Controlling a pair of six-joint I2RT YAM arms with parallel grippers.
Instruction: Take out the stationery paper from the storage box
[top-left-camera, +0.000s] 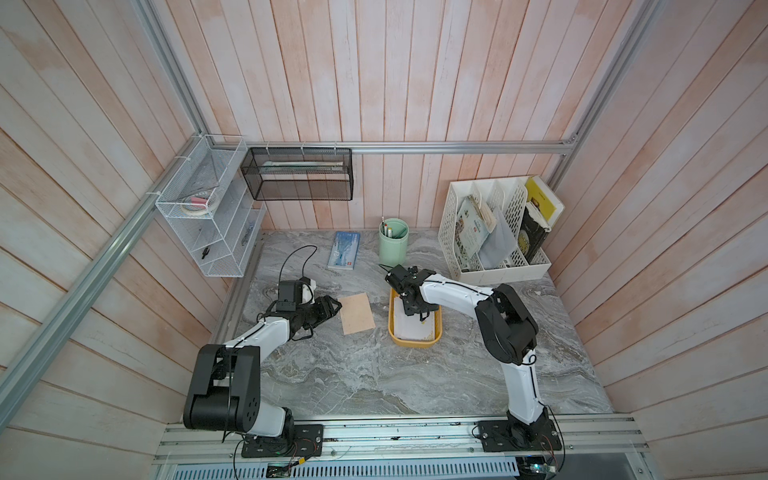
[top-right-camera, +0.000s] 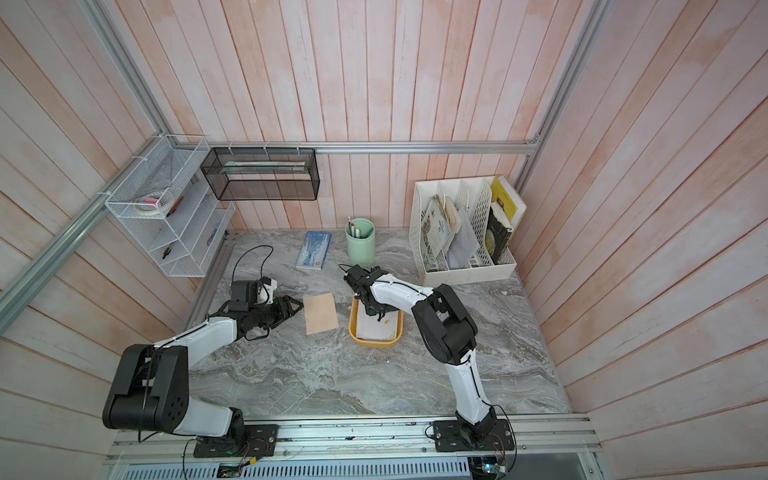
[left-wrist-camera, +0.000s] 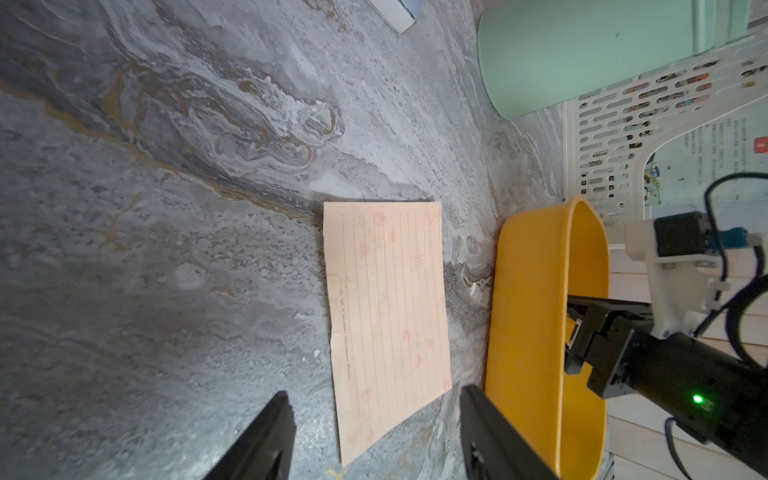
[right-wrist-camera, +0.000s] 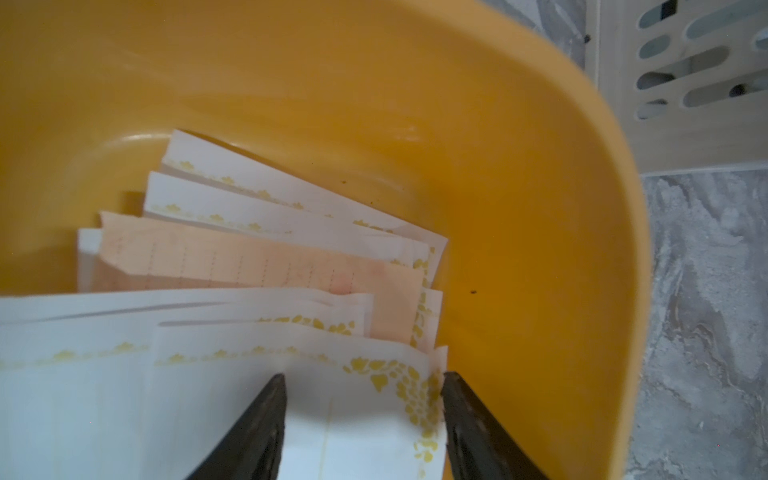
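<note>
The yellow storage box (top-left-camera: 391, 333) stands mid-table with a stack of white and peach papers inside. In the right wrist view, white sheets (right-wrist-camera: 72, 392) with yellow flower edging lie over a peach lined sheet (right-wrist-camera: 240, 260). Over these papers my right gripper has its fingers apart; whether the tips touch paper I cannot tell. One peach lined sheet (left-wrist-camera: 384, 312) lies flat on the table, left of the box. My left gripper is open and empty, above the table at that sheet's left side.
Behind the box stands a green pen cup (top-left-camera: 393, 244), with a blue packet (top-left-camera: 344, 249) to its left. A white file rack (top-left-camera: 508, 274) fills the back right. The front of the table is clear.
</note>
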